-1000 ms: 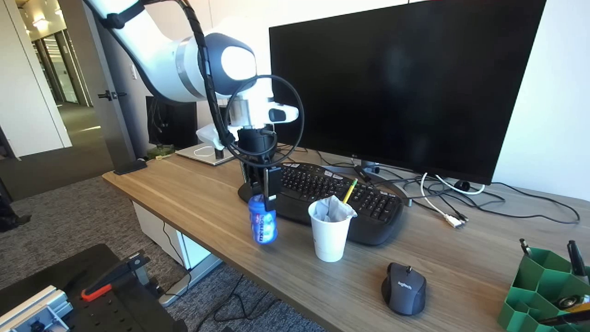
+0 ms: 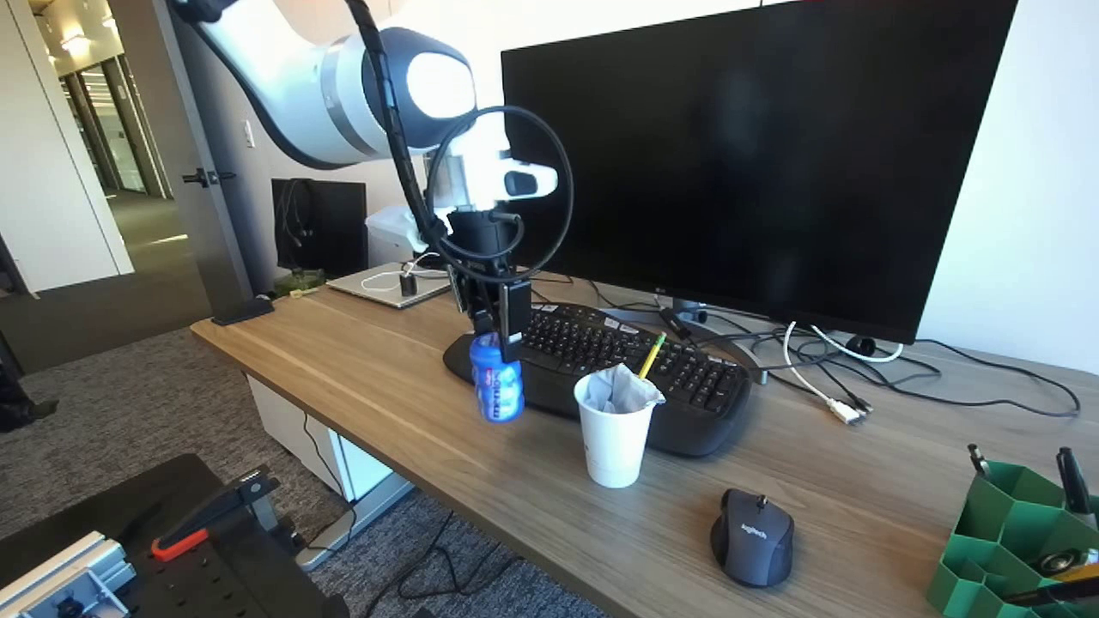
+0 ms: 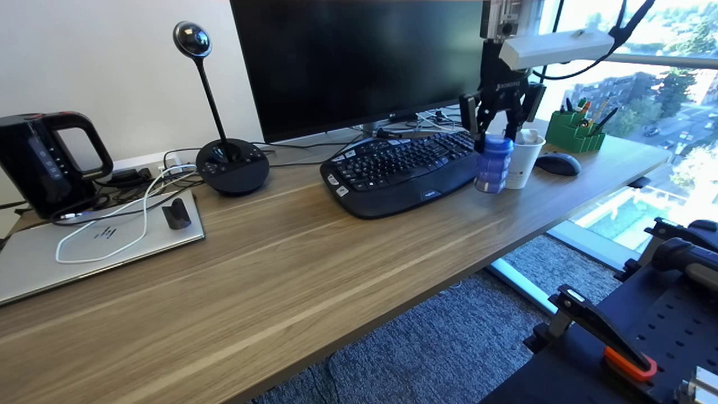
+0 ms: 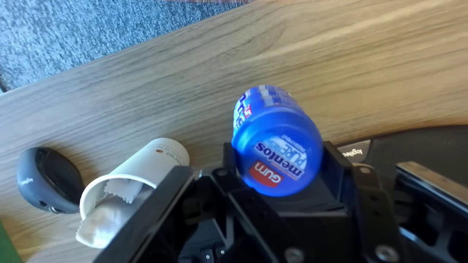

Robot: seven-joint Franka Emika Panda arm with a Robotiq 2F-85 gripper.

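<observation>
A blue Mentos gum bottle (image 4: 277,149) is gripped near its cap between my fingers in the wrist view. My gripper (image 2: 494,345) points down and is shut on it, the bottle (image 2: 499,390) hanging upright just above the desk in exterior view 1. Exterior view 2 has the same bottle (image 3: 493,165) under my gripper (image 3: 498,138), overlapping the left edge of a white paper cup (image 3: 522,161). That cup (image 2: 615,427) stands apart to the right in exterior view 1, with crumpled wrapper and a yellow pencil (image 2: 652,354) at its mouth.
A black keyboard (image 2: 618,360) lies behind the bottle and cup, below a large monitor (image 2: 742,175). A dark mouse (image 2: 754,537) and green pen holder (image 2: 1004,536) are farther right. The desk's left stretch (image 3: 269,283) holds a laptop, cables and a black kettle.
The gripper has risen with the bottle in its fingers and shifted very slightly right in exterior view 1. The cup, keyboard and mouse have stayed put.
</observation>
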